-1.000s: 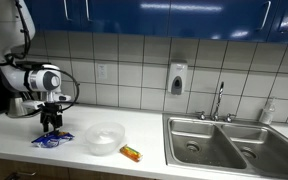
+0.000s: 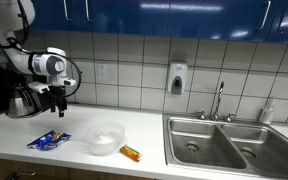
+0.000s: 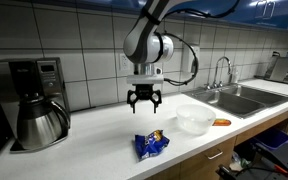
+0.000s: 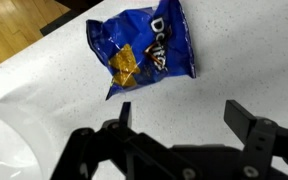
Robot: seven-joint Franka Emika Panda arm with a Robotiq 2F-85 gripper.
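A blue Doritos bag [image 2: 49, 140] lies flat on the white counter [image 3: 74, 154] at the left; the wrist view shows the same bag [image 4: 144, 45] with its orange print, ahead of the fingertips. My gripper [image 3: 144, 105] hangs above the counter behind the bag, clear of it. Its two fingers stand wide apart in the wrist view, and only bare counter shows between them, so the gripper is open and empty. To the right of the bag stands a whitish translucent bowl [image 2: 104, 138]; no contents can be made out.
Right of the bowl lies a small orange and green item [image 2: 132, 154]. A coffee maker [image 3: 34, 105] stands at the counter's far left end. The double sink [image 2: 219, 145] is at the right. Open counter surrounds the bag.
About a second ago the gripper was down at the bag; now it is higher and farther back, clear of it. The bag still lies on the counter in about the same place.
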